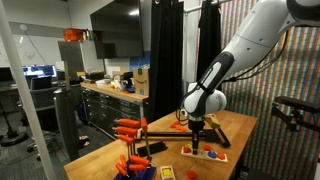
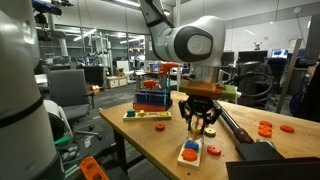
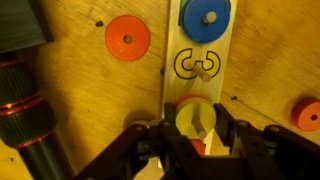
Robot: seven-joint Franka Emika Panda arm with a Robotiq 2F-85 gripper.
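Observation:
My gripper is shut on a yellow disc (image 3: 195, 121), directly over one end of a narrow wooden board (image 3: 180, 90) marked with a 3. Part of a red-orange disc shows beneath the yellow one, and whether the two touch is unclear. A blue disc (image 3: 206, 18) sits around a peg further along the board. In exterior view 2 the gripper (image 2: 197, 130) points down over the board (image 2: 188, 160), near the table's front edge.
Loose red discs (image 3: 127, 38) lie on either side of the board. A black bar with a ribbed end (image 3: 25, 115) lies to its left in the wrist view. A rack with orange pegs (image 1: 128, 135) stands at the table's near left.

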